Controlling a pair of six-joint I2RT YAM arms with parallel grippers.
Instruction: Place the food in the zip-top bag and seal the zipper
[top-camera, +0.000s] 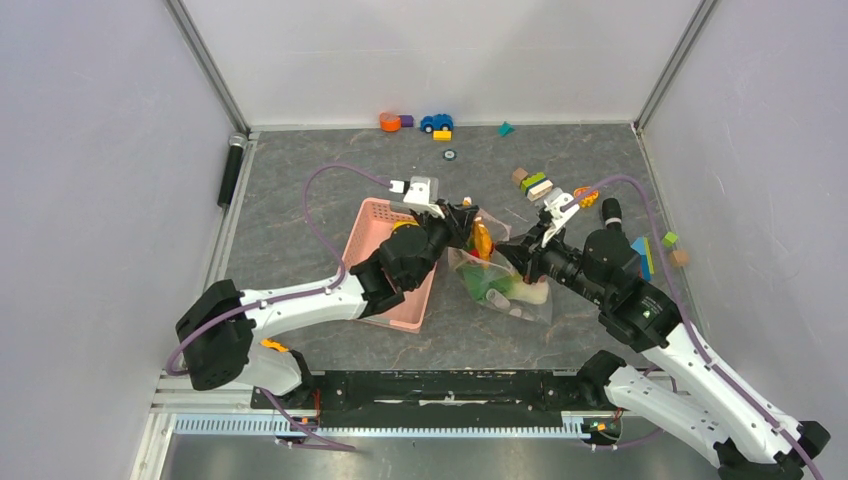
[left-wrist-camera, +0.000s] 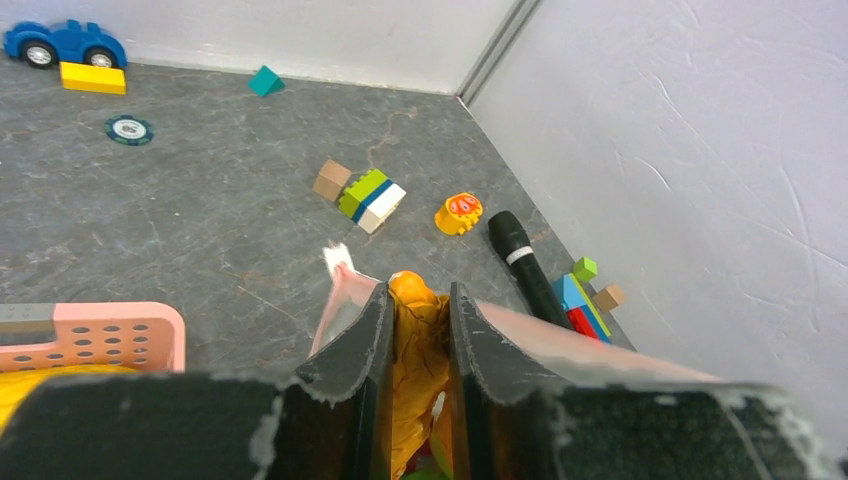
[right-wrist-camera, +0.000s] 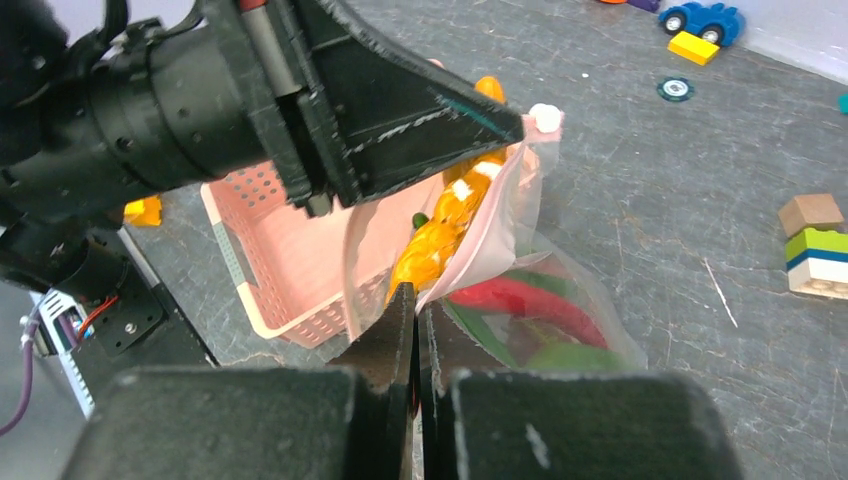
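A clear zip top bag (top-camera: 532, 306) with a pinkish rim hangs with its mouth spread, holding green items and a red pepper (right-wrist-camera: 535, 305). My right gripper is shut on the bag's rim. An orange-brown food item (right-wrist-camera: 432, 250) reaches down into the bag mouth, its upper end between the fingers of my left gripper, which is shut on it. The left fingers sit at the opening, close to the far rim. The item's lower end is partly hidden behind the rim.
Left of the bag stands a pink basket (top-camera: 410, 315) with a yellow thing (left-wrist-camera: 45, 380) in it. Toy blocks (top-camera: 535, 185), a microphone (left-wrist-camera: 530, 270) and a blue car (top-camera: 437, 122) lie farther back and right. The floor in front of the bag is clear.
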